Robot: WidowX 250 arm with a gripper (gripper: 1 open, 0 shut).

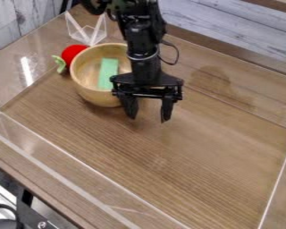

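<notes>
My black gripper [148, 106] hangs over the wooden table just right of a light wooden bowl [88, 67], its two fingers pointing down and spread open with nothing visible between them. The gripper body partly hides the bowl's right side. A pale green block [107, 73] is inside the bowl.
A red object with a green stem [72, 54], resembling a vegetable, lies left of the bowl, with a white wire-like item [87, 28] behind it. The table [181, 170] is bare to the right and in front, bounded by edges and a pale plank wall at the back.
</notes>
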